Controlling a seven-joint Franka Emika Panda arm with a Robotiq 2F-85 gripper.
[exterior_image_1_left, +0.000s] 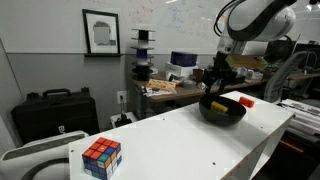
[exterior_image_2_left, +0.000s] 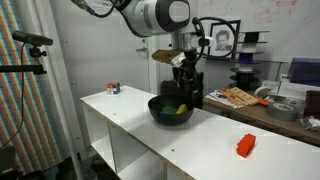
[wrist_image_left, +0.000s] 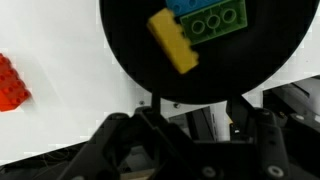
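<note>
My gripper is above the black bowl, its fingertips apart and nothing between them. Within the bowl's outline in the wrist view is a yellow block, lying at a slant and clear of the fingers. Beside it are a green block and a blue block, partly cut off by the frame's edge. From outside, the yellow block shows at the bowl, below the gripper; whether it rests on the bottom or the side I cannot tell.
A red block lies on the white table, apart from the bowl. A colourful cube stands at the table's other end. Much of the tabletop between cube and bowl is clear.
</note>
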